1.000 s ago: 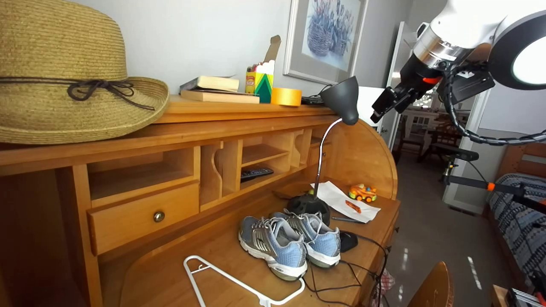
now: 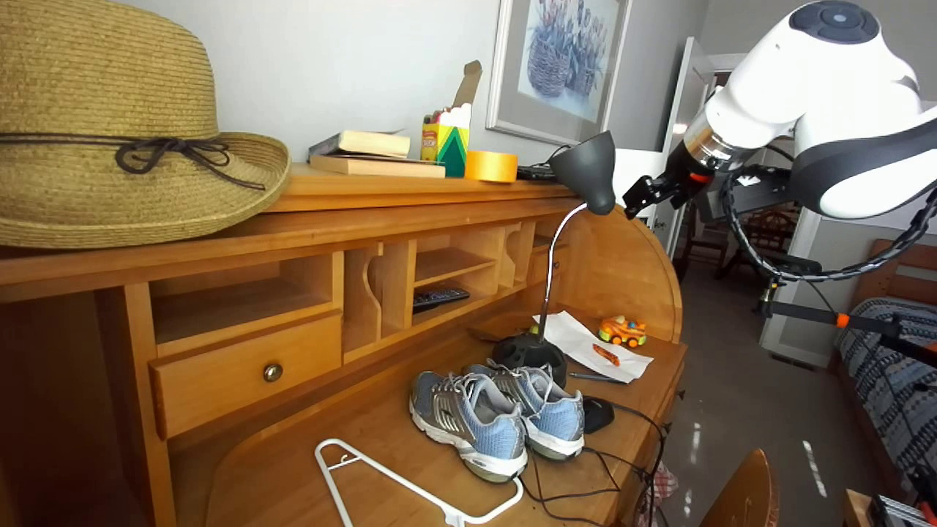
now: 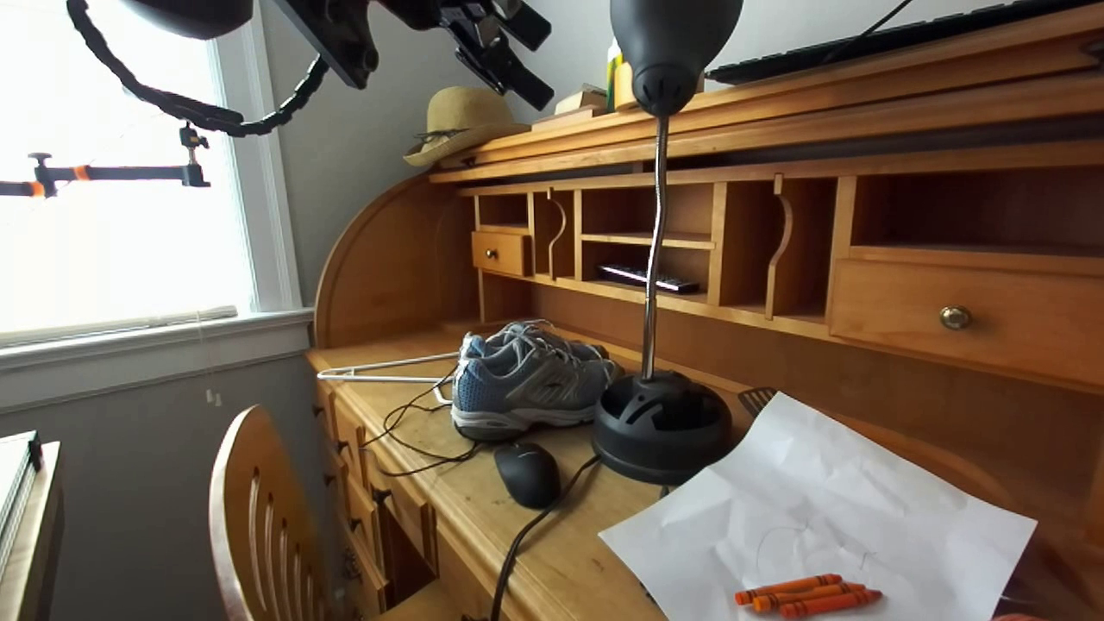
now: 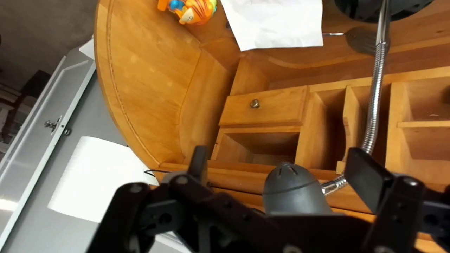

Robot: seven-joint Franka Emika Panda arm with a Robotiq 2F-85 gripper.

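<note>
My gripper is open, with a wide gap between its two black fingers in the wrist view. The dark grey lamp head [image 4: 295, 189] shows through that gap, below the fingertips in the picture. In exterior view 1 the gripper [image 2: 646, 197] hangs in the air just right of the lamp head [image 2: 588, 171], apart from it in the picture. Exterior view 2 has the gripper [image 3: 540, 64] high up, left of the lamp head [image 3: 673, 47]. Nothing is seen held.
Below stands a roll-top desk with blue running shoes [image 2: 474, 421], a white hanger [image 2: 395, 479], a mouse [image 3: 528, 474], paper [image 3: 724, 517] with orange crayons [image 3: 807, 596] and a toy car [image 2: 623, 331]. A straw hat [image 2: 105, 114], books [image 2: 378, 167], crayon box [image 2: 446, 145] and tape roll [image 2: 490, 166] line its top.
In exterior view 1 my gripper has shifted slightly left and down, nearer the lamp head in the picture. More of the white arm now shows. The desk's things have stayed put.
</note>
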